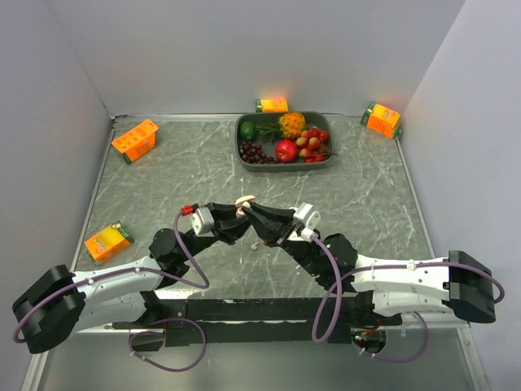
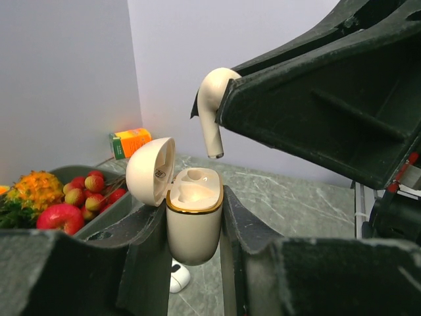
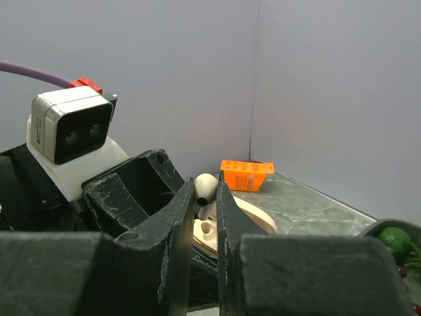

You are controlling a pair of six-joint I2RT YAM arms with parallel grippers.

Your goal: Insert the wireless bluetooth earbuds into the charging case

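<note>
The cream charging case [image 2: 194,230] stands upright with its lid [image 2: 145,172] open, held in my left gripper [image 1: 240,213], whose fingers are closed around it. In the left wrist view a white earbud [image 2: 212,112], stem pointing down, sits at the tip of my right gripper [image 1: 251,208], just above and slightly right of the case's empty-looking slots. In the right wrist view that earbud [image 3: 204,189] is pinched between the right fingertips, with part of the case behind it. A small white item [image 2: 177,280] lies on the table below.
A grey bowl of fruit [image 1: 284,163] stands at the back centre. Orange boxes [image 1: 110,242] lie near the left and back edges. The grey marble tabletop [image 1: 358,187] is otherwise mostly clear; walls enclose it on the sides and back.
</note>
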